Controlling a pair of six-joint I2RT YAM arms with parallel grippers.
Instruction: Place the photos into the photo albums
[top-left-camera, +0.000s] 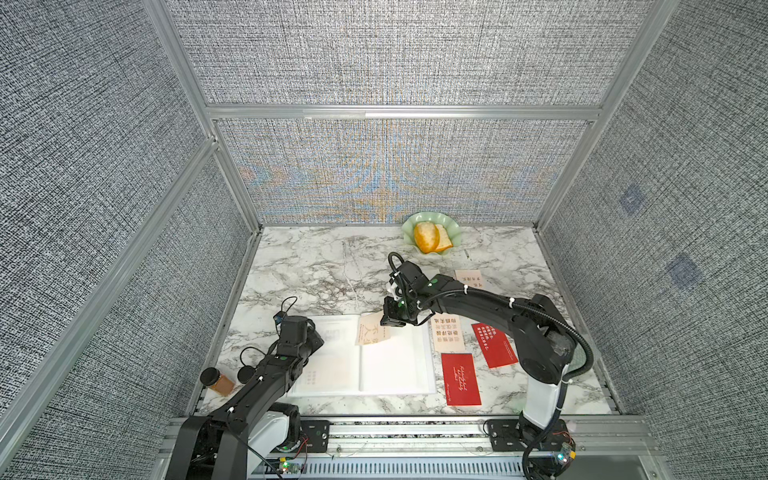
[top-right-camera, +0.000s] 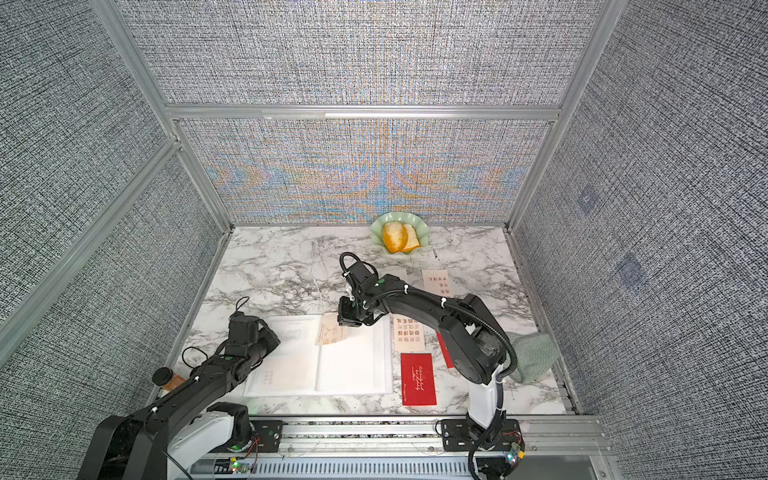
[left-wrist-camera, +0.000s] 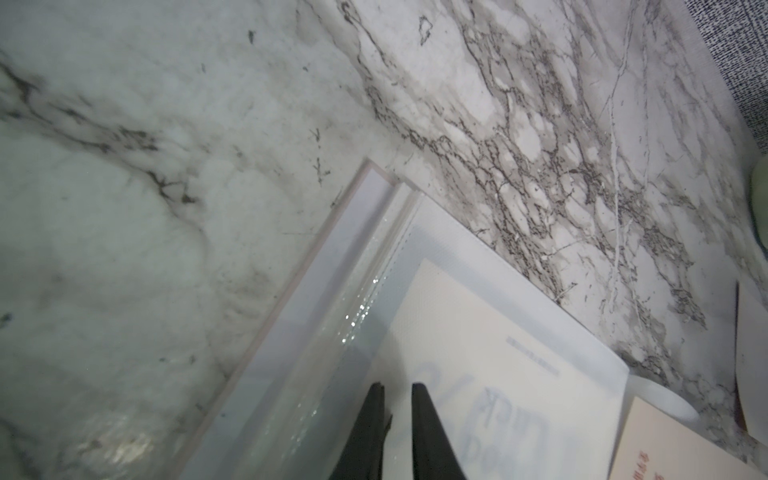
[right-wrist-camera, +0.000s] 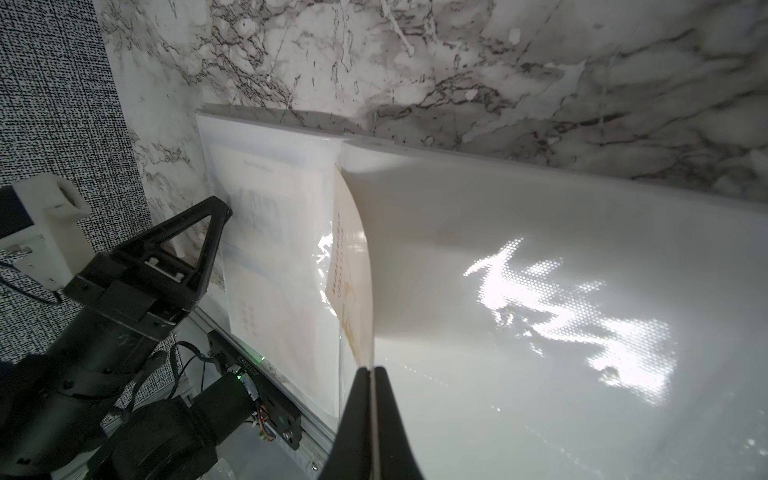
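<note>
The open photo album (top-left-camera: 400, 376) lies at the front centre of the table. A cream photo card (right-wrist-camera: 350, 264) stands bent near the album's spine, held by my right gripper, which is shut on it over the right page. In the top left view the card (top-left-camera: 372, 329) spans the spine at the back. My left gripper is part open above the left page, nothing seen between its fingers. Two red cards (top-left-camera: 461, 380) (top-left-camera: 496, 344) and cream cards (top-right-camera: 409, 333) (top-right-camera: 436, 281) lie right of the album.
A green bowl with bread (top-left-camera: 428, 236) stands at the back. A brown jar (top-left-camera: 217, 382) is at the front left, a grey-green cloth (top-right-camera: 534, 357) at the right. The back left of the table is clear.
</note>
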